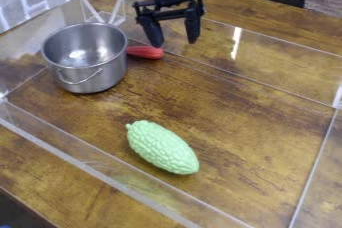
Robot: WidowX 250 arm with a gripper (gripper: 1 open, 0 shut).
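Observation:
My black gripper [168, 27] hangs at the top middle of the camera view, open, its fingers spread above the table. Just below and left of it a red object [144, 52] lies beside a steel pot [86, 64], partly hidden behind it. A pale green bumpy bitter melon [162, 146] lies on the wooden table in the lower middle, well apart from the gripper.
The wooden table [254, 102] is bare on the right and between gripper and melon. Clear panels or edges run along the left and right, and white bars stand behind the pot.

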